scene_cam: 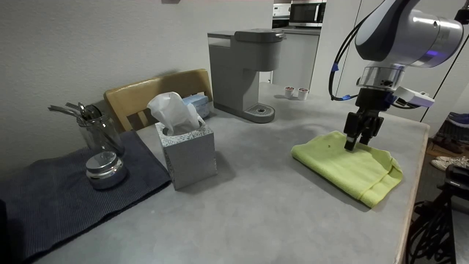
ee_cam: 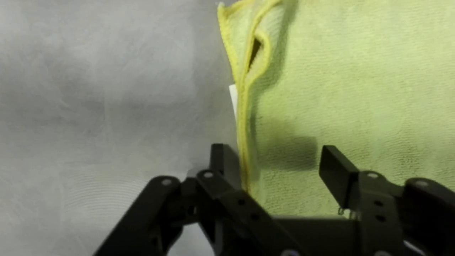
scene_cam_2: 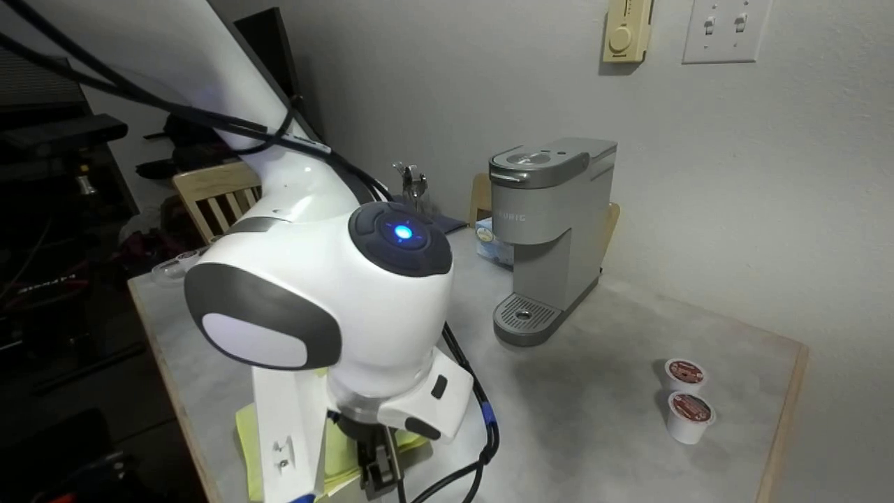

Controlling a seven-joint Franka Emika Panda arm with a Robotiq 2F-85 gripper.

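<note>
A folded yellow-green cloth (scene_cam: 343,169) lies on the grey table near its right edge. My gripper (scene_cam: 358,147) points down at the far edge of this cloth. In the wrist view, the cloth (ee_cam: 362,85) fills the right side, its stitched yellow edge running between the fingers of my gripper. One finger (ee_cam: 219,160) is over the bare table beside that edge, the other over the cloth. A clear gap separates them, so the fingers stand apart. Whether the fingertips touch the cloth cannot be told. Exterior view 2 shows only part of the cloth (scene_cam_2: 249,444) behind the arm.
A grey coffee maker (scene_cam: 242,74) stands at the back, two small pods (scene_cam_2: 689,406) to its right. Toward the left are a tissue box (scene_cam: 191,154), a jar of utensils (scene_cam: 101,136) and a lidded jar (scene_cam: 105,169) on a dark mat (scene_cam: 57,198). The table's middle is clear.
</note>
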